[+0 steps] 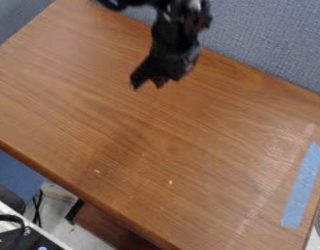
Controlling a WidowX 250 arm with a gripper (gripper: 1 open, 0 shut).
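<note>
My gripper (149, 76) is a dark, blurred shape at the upper middle, low over or near the wooden table (137, 137). Whether its fingers are open or shut cannot be made out. No pot or red object is visible in this view now; the tabletop below the gripper is bare.
A strip of blue tape (302, 184) runs along the right side of the table. A grey padded wall stands behind. The table's edge drops off at the lower left, with cables below. The middle of the table is clear.
</note>
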